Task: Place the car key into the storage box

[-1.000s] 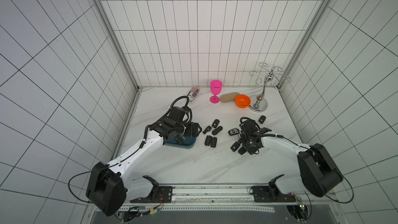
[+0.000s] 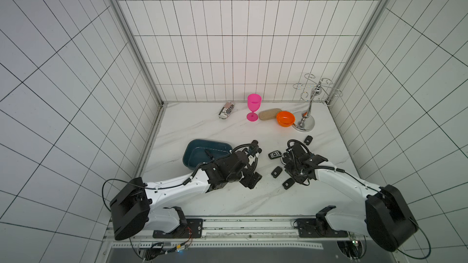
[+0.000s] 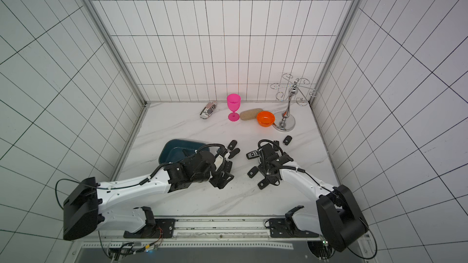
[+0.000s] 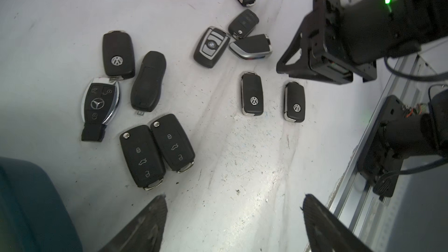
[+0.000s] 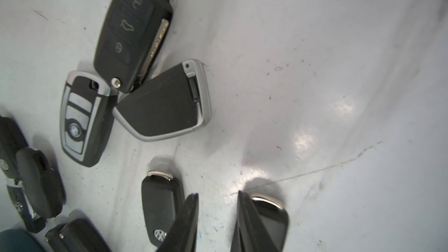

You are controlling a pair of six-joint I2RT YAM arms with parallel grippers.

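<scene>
The blue storage box (image 2: pixel 195 158) sits left of centre. My left gripper stands open over bare table beside it, near two flip keys (image 4: pixel 142 156) lying side by side. Several other car keys are scattered rightward, including a Mercedes key (image 4: pixel 98 107) and a BMW key (image 4: pixel 211 46). My right gripper is low among the keys, a VW key (image 5: pixel 158 200) at one side and another key (image 5: pixel 270 224) partly behind the other finger. Its fingertips are fairly close; whether anything is held between them is unclear.
At the back stand a patterned can (image 2: pixel 226 110), pink goblet (image 2: pixel 253 102), beige oval object (image 2: pixel 268 115), orange bowl (image 2: pixel 285 119) and chrome stand (image 2: pixel 304 123). The back left and the front middle of the table are mostly clear.
My left arm has swung right and toward the front from over the box, uncovering more of it. My right arm has shifted slightly right, and a front key now shows more.
</scene>
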